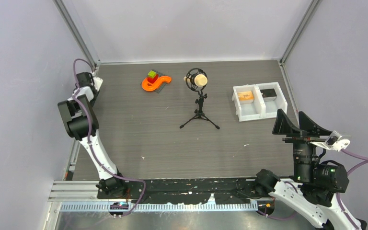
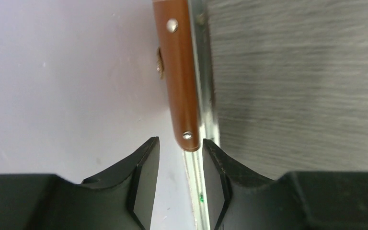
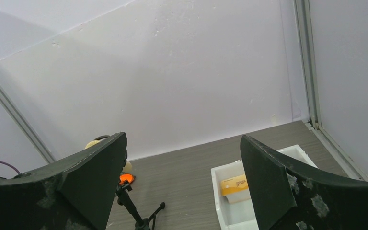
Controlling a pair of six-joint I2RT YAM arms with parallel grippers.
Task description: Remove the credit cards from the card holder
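No credit card can be made out in any view, and nothing is clearly a card holder. In the left wrist view my left gripper is open. A brown strip with metal rivets (image 2: 179,76) shows beyond its fingertips, along the table's left edge; whether they touch it I cannot tell. From above, the left arm (image 1: 81,112) lies along the left wall, its fingers hidden. My right gripper (image 1: 291,115) is open and empty, raised at the front right, short of the white two-part tray (image 1: 256,116). The tray holds an orange-and-white box (image 1: 245,96) and a black-topped item (image 1: 269,93).
A black tripod (image 1: 199,112) carrying a round cage stands mid-table. Behind it to the left sits an orange toy (image 1: 149,86) with red and green blocks. White walls close in the left, back and right. The front-left and centre-front tabletop (image 1: 148,143) is bare.
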